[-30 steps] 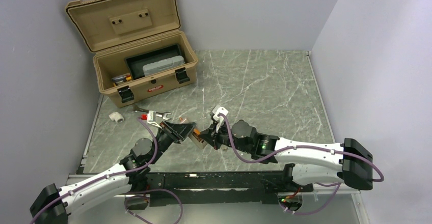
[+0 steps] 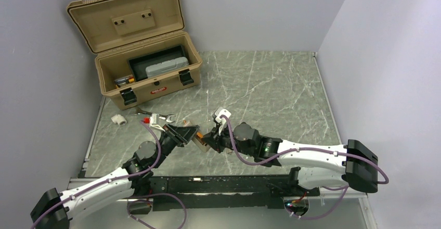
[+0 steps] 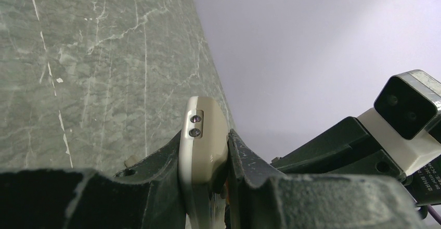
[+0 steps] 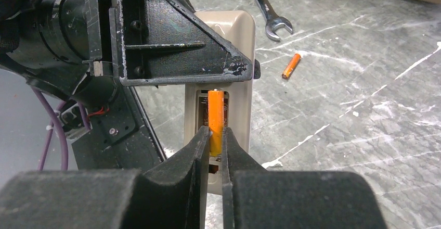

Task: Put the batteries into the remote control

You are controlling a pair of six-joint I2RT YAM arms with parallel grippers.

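My left gripper (image 2: 193,131) is shut on the beige remote, which stands with its open battery compartment facing my right wrist camera; in the left wrist view its end (image 3: 203,151) rises between the fingers. An orange battery (image 4: 215,114) is at the compartment, upright, with my right gripper's (image 4: 216,135) fingertips around its lower part; whether it is seated cannot be told. Another orange battery (image 4: 291,66) lies loose on the marble surface behind the remote.
A wrench (image 4: 265,8) lies to the left of the loose battery. An open tan toolbox (image 2: 171,83) stands at the back left, and a small white object (image 2: 118,119) lies at left. The right and back of the worktop (image 2: 270,83) are otherwise clear.
My right arm has shifted very slightly leftward at the elbow over the last second. The left arm and the remote look unchanged.
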